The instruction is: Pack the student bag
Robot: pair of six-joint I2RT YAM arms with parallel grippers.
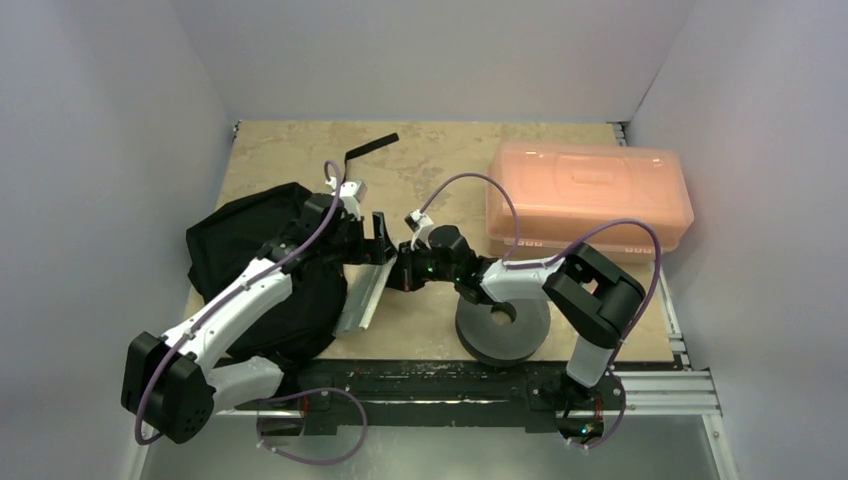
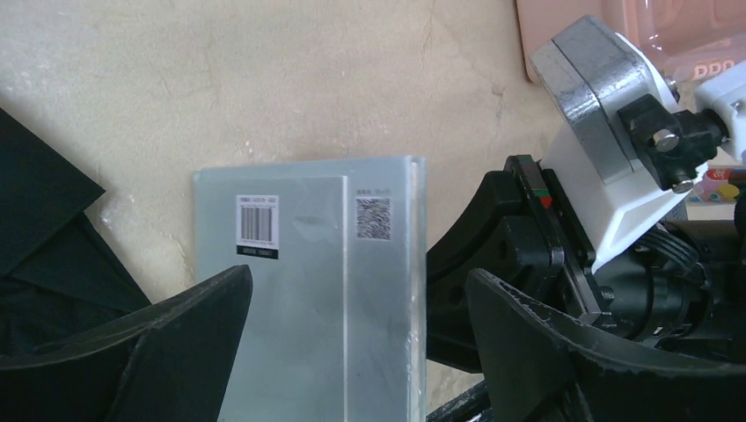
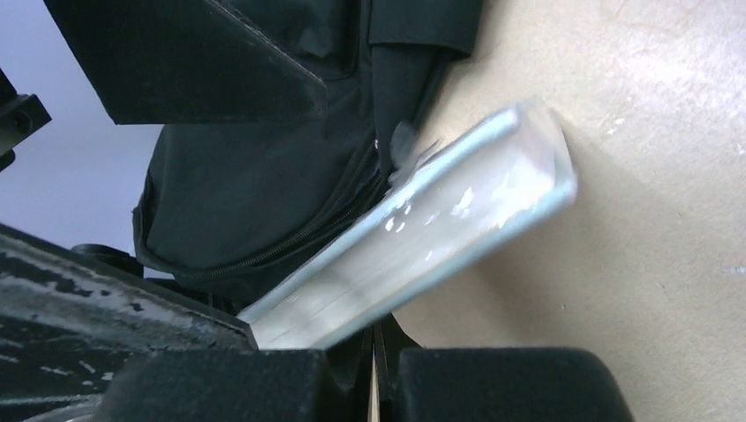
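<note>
A thick book with a grey cover (image 2: 290, 308) stands on edge, tilted, between the two arms; a barcode and a square code show on its cover. In the left wrist view, my left gripper is open, with the book visible between its fingers and no grip on it. My right gripper is shut with nothing between its fingers. The book's pale page edge (image 3: 440, 233) lies just beyond those fingertips, outside them. The black bag (image 1: 235, 240) lies flat at the left of the table, partly under the left arm.
A translucent orange box (image 1: 590, 190) occupies the back right. A dark round disc with a hole (image 1: 500, 345) lies under the right forearm. From the bag a black strap (image 1: 372, 146) reaches towards the back. Bare table (image 1: 440, 160) shows at the back middle.
</note>
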